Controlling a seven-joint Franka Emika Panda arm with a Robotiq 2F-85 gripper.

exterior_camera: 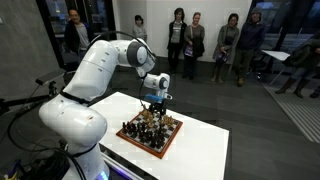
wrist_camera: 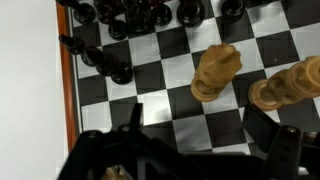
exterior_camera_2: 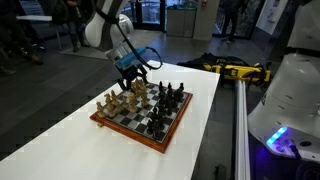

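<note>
My gripper is open above the chessboard [exterior_camera_2: 160, 122], with its two fingers spread wide in the wrist view. A light wooden chess piece [wrist_camera: 216, 68] stands upright on the board, ahead of the gap between the fingers and touching neither. To its right is a second light piece [wrist_camera: 290, 84], close to the right finger. No piece shows in the gap itself. In exterior view 2 the gripper [exterior_camera_2: 136, 76] hangs low over the light pieces' side of the board; exactly how high it is cannot be told.
Dark pieces [exterior_camera_2: 156, 124] crowd the opposite side of the board, with several small dark ones [wrist_camera: 105, 60] at upper left in the wrist view. Other light pieces [exterior_camera_2: 112, 102] stand near the gripper. The white table [exterior_camera: 198, 152] is bare right of the board. People stand behind.
</note>
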